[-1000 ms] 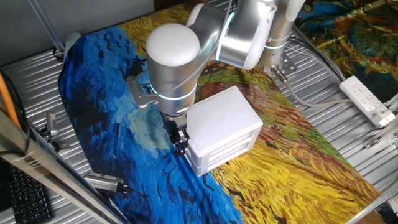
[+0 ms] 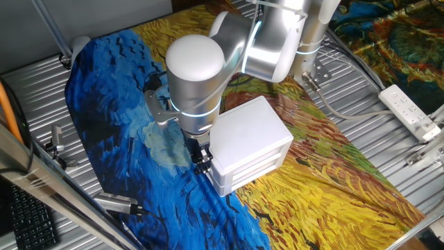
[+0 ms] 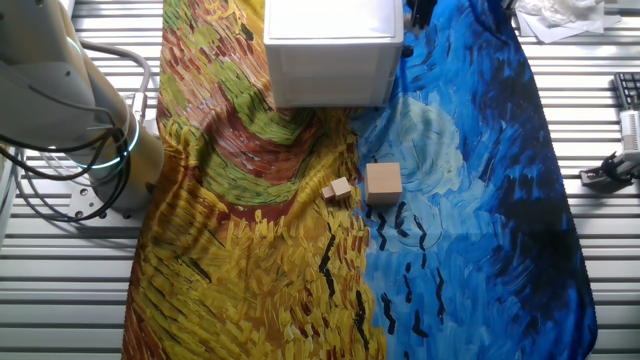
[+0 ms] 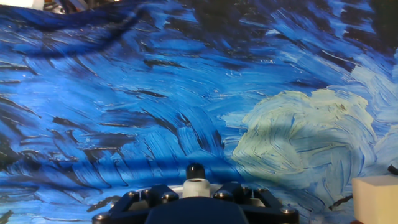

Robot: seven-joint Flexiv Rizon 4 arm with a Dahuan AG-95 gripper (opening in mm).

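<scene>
A white drawer unit (image 2: 251, 135) stands on the painted cloth, its drawer fronts facing the lower right in the first exterior view. My gripper (image 2: 202, 167) points down close beside the unit's left side; whether they touch is unclear. In the second exterior view the unit (image 3: 333, 70) is cut off at the top, with only a dark bit of the gripper showing beside it. Dark gripper parts fill the bottom middle of the wrist view, around a small white piece with a black tip (image 4: 196, 171). How far apart the gripper's fingers stand and anything between them cannot be made out.
A wooden cube (image 3: 383, 184) and small pale blocks (image 3: 341, 187) lie on the cloth. One pale block (image 4: 375, 199) shows at the wrist view's right edge. A power strip (image 2: 411, 111) lies right of the cloth. Blue cloth left of the unit is clear.
The arm's rounded wrist has shifted slightly right and down in the first exterior view. The gripper has barely moved, and the drawer unit stays where it was.
</scene>
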